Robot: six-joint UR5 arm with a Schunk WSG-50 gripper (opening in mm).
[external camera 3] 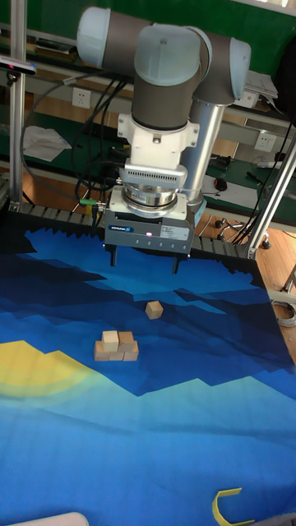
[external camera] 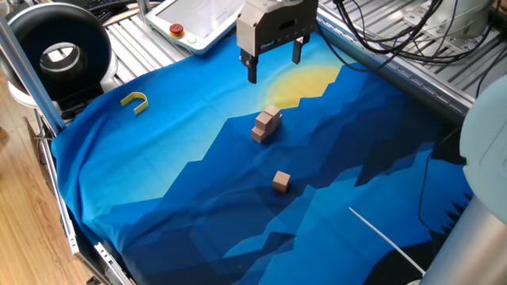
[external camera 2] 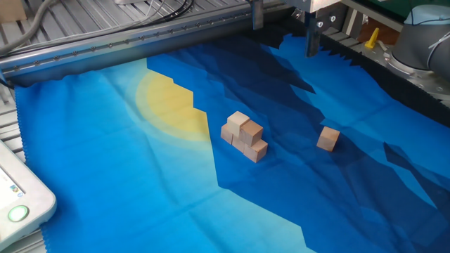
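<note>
My gripper (external camera: 275, 66) hangs in the air above the cloth, its two fingers wide apart and nothing between them. In exterior view 3 the same gripper (external camera 3: 150, 261) faces down, at a height above the wooden cubes. A small stack of wooden cubes (external camera 2: 244, 135) rests on the dark blue part of the cloth: a bottom row with two cubes side by side on top. One single wooden cube (external camera 2: 328, 138) lies apart from the stack (external camera 3: 115, 347). In exterior view 2 only the fingers (external camera 2: 313, 36) and lower body of the gripper show, at the top edge.
A blue patterned cloth (external camera: 182, 150) covers the table, with wide clear areas around the cubes. A yellow hook-shaped piece (external camera: 135, 102) lies near its left edge. At the back are a tablet with a red button (external camera: 176, 30) and black cables (external camera: 396, 43).
</note>
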